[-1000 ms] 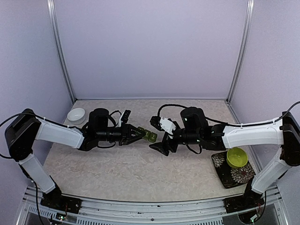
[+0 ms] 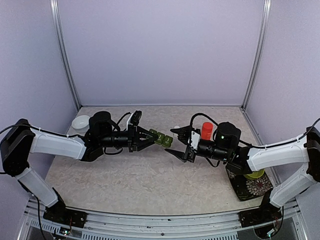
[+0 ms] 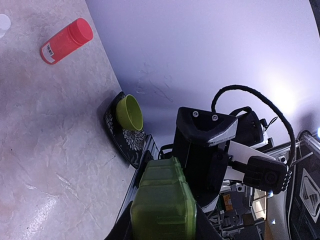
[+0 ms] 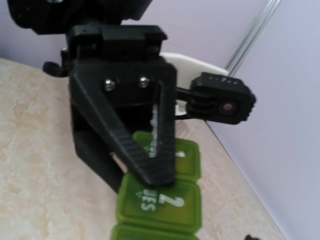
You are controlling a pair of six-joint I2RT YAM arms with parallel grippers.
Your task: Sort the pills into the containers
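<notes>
A green pill organizer (image 2: 161,138) with numbered lids (image 4: 159,205) is held up over the table, with my left gripper (image 2: 149,139) shut on one end, as the right wrist view also shows. Just right of the organizer's free end, in the top view, my right gripper (image 2: 173,141) stands open, its fingers apart and nothing clearly between them. In the left wrist view the organizer (image 3: 162,200) fills the lower middle, in front of the right gripper's housing.
A red bottle (image 3: 65,41) stands on the table behind the right arm. A dark patterned tray (image 2: 242,190) with a yellow-green bowl (image 3: 129,112) is at the right, a white dish (image 2: 80,122) at the back left. The front middle table is clear.
My right gripper has drawn slightly right, uncovering more of the red bottle. My left gripper and the organizer have risen slightly and moved a little rightward.
</notes>
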